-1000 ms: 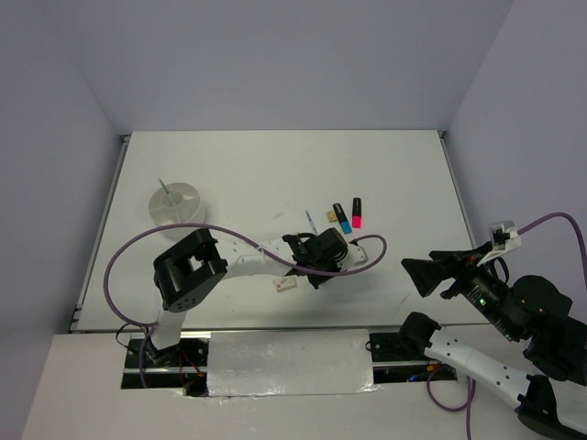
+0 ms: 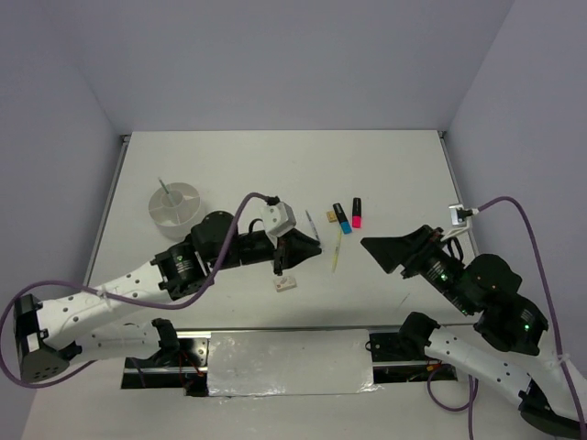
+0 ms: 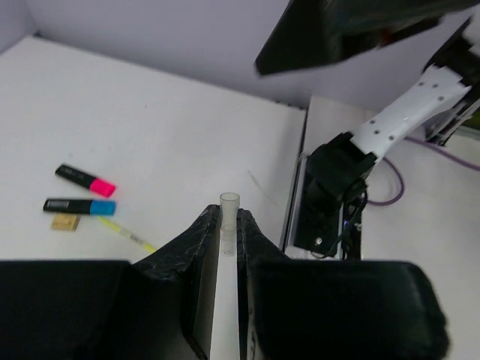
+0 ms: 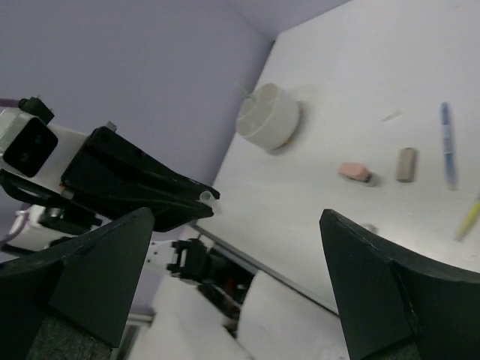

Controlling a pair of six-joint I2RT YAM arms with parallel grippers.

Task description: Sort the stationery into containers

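My left gripper (image 2: 310, 247) is raised over the middle of the table, shut on a pale cylindrical stick (image 3: 229, 219), seen upright in its wrist view. My right gripper (image 2: 376, 249) hangs to its right, open and empty, its fingers wide apart in the right wrist view. On the table lie a pink marker (image 2: 356, 213), a blue marker (image 2: 342, 217), a yellow pen (image 2: 336, 251), a blue pen (image 2: 311, 222), a small tan block (image 2: 330, 216) and an eraser (image 2: 285, 283). A white round container (image 2: 174, 213) with a stick in it stands at the left.
The back of the white table (image 2: 275, 156) is clear. Walls border it at the back and both sides. The two grippers are close to each other over the middle, above the pens.
My left gripper has risen from low over the table and moved slightly back toward the left. My right gripper has moved leftward and up in the top view, toward the left one.
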